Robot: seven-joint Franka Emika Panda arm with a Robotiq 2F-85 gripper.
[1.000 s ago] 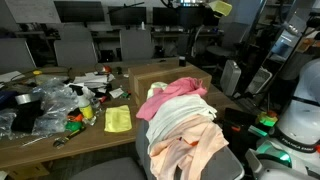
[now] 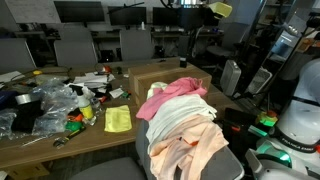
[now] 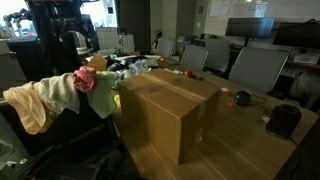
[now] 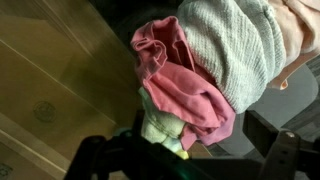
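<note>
Several cloths hang over a grey chair back. A pink cloth (image 2: 172,93) lies on top toward the box, with a white towel (image 2: 183,120) beside it and a peach cloth (image 2: 188,152) nearest the camera. In the wrist view, the pink cloth (image 4: 182,82) lies below my gripper, whose dark fingers stand wide apart at the bottom edge. My gripper is open and empty, above the cloths. A pale yellow-green cloth (image 4: 160,122) shows under the pink one, and the white towel (image 4: 232,50) is next to it.
A large cardboard box (image 3: 175,110) stands on the table right beside the cloths. A yellow cloth (image 2: 118,119) lies flat on the wooden table, near clear plastic bags (image 2: 62,108) and small tools. Office chairs line the back.
The cloths and the table objects stay where they were. Any shift of the arm above them is too small to tell clearly.
</note>
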